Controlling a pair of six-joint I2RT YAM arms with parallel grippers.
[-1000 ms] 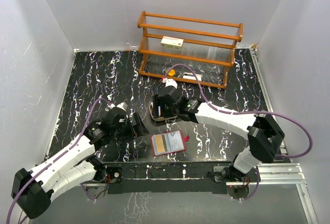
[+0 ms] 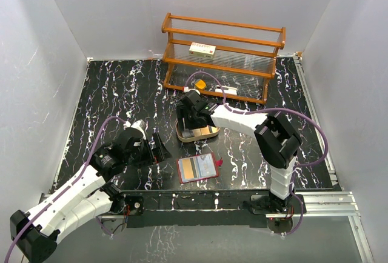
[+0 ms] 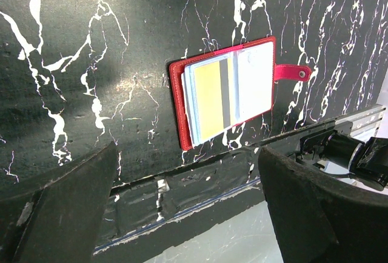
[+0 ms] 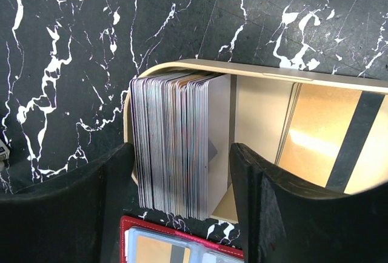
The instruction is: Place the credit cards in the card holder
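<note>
A stack of cards [image 4: 170, 142] stands on edge at the left end of a beige box [image 4: 273, 75]. My right gripper is open over it, one finger on each side; whether they touch the stack I cannot tell. A red card holder [image 3: 179, 111] with cards in its sleeves lies open on the table's near part, its snap strap pointing right. My left gripper is open and empty above the table, left of the holder in the top view.
A wooden rack [image 2: 224, 25] with a white box [image 2: 202, 49] and small items stands at the back. The left part of the marble table [image 2: 115, 87] is clear. Walls bound three sides.
Over the last second the right arm has drawn in and shifted, its gripper moving slightly up in the top view over the beige box. The left arm moved slightly.
</note>
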